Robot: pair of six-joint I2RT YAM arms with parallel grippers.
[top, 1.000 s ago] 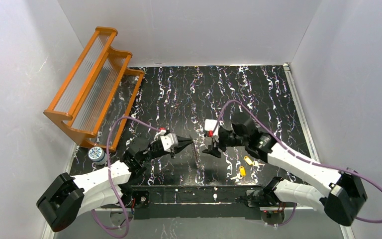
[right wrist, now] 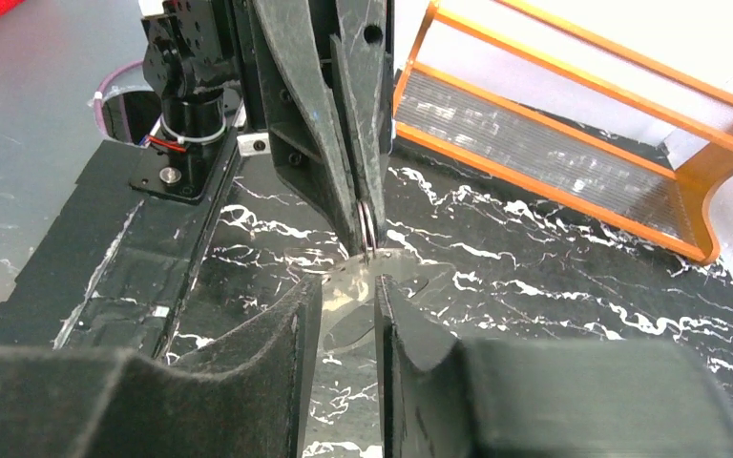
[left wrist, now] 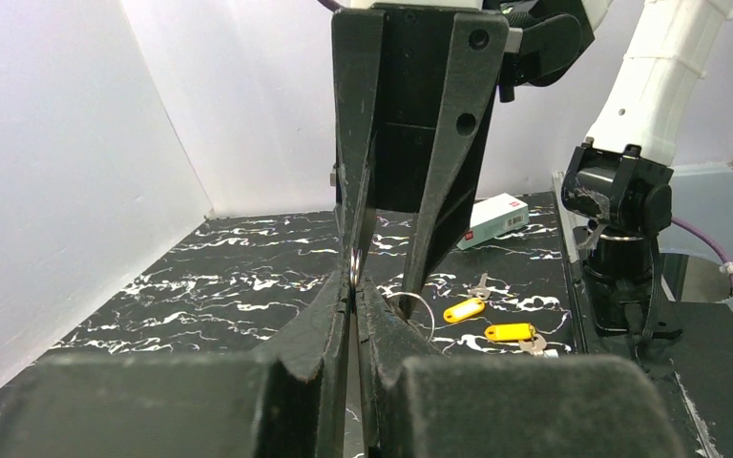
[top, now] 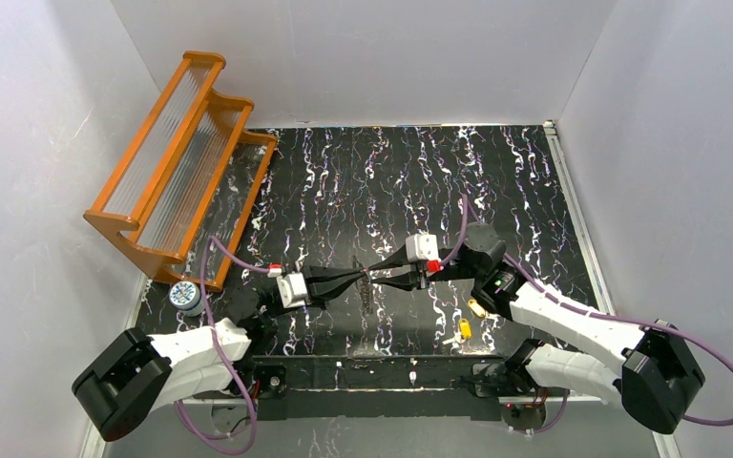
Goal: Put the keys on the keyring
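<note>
My left gripper (top: 364, 274) is shut on a metal keyring (right wrist: 367, 229), whose loops poke out between the fingertips in the right wrist view. Below it hangs a thin, shiny, clear plastic piece (right wrist: 345, 289). My right gripper (top: 374, 275) faces the left one at close range; its fingers stand apart, with the ring's edge near one fingertip in the left wrist view. I cannot tell whether they touch. Two keys with yellow tags lie on the table towards the front right, one tag (left wrist: 464, 310) behind the other tag (left wrist: 509, 332). No key is in either gripper.
At the left stands an orange wooden rack (top: 157, 153) with ribbed panels, and a small round tin (top: 186, 297) by its front end. A pale green box (left wrist: 494, 220) lies beyond the keys. The far middle of the black marbled table (top: 391, 172) is clear.
My left gripper has drawn back left. The right gripper has turned and is further left and closer to the ring. The tagged keys have not moved.
</note>
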